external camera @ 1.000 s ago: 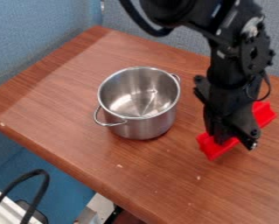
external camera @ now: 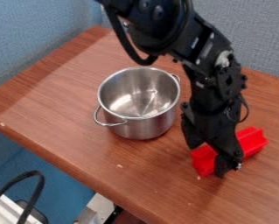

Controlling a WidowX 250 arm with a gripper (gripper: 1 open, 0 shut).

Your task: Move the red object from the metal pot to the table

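Observation:
The red object (external camera: 251, 141) rests on the wooden table at the right, with its near end showing at the left of my gripper (external camera: 214, 159). My black gripper comes down over its middle and covers that part from view. Whether the fingers press on the red object or stand apart around it is hidden. Left of the arm, the metal pot (external camera: 138, 94) stands upright, and its visible inside looks empty.
Bare table (external camera: 83, 140) spreads left of and in front of the pot. The pot's wire handle (external camera: 110, 123) sticks out toward the near left. A black cable (external camera: 40, 179) loops beyond the table's near left edge.
My gripper and the red object have come lower and nearer in the view, and the gripper has shifted slightly left. The pot has stayed where it was.

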